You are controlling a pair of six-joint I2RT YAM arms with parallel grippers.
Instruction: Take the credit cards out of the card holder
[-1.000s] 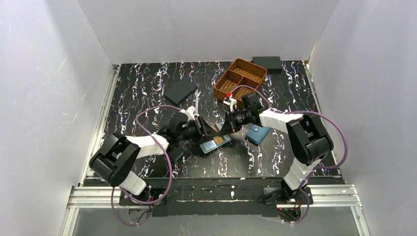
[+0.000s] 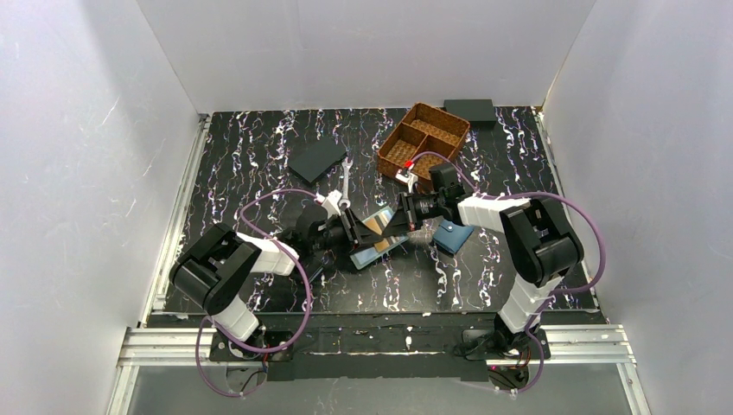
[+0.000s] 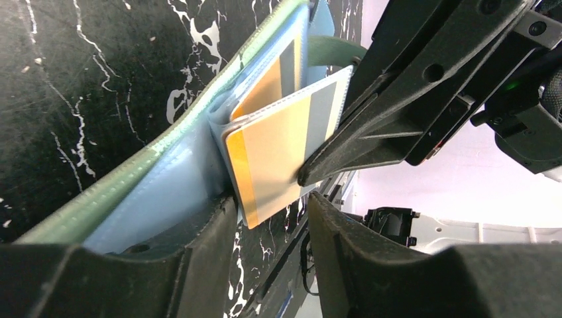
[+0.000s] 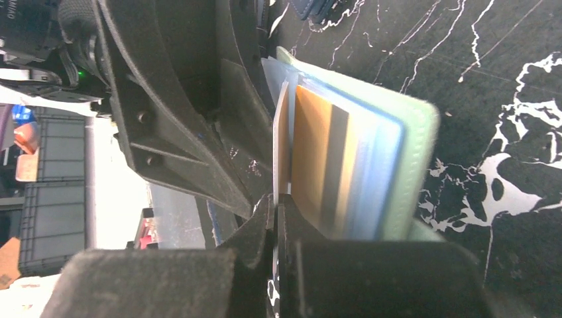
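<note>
The pale blue and green card holder [image 2: 370, 257] is at the middle of the table, between both grippers. It holds orange-striped cards [image 3: 265, 165], clear in the left wrist view. My left gripper has its fingers apart at the lower edge of those cards; whether they touch is unclear. My right gripper is shut on the edge of a card at the front of the holder, seen edge-on in the right wrist view.
A wicker divided basket [image 2: 423, 130] stands at the back right, dark flat boxes [image 2: 315, 160] [image 2: 468, 111] at the back. A white wrench lies behind the holder, a blue wallet [image 2: 452, 237] to its right.
The left arm's elbow has shifted slightly right and back over the last second, and more orange of the cards shows from above. The right arm is nearly unchanged.
</note>
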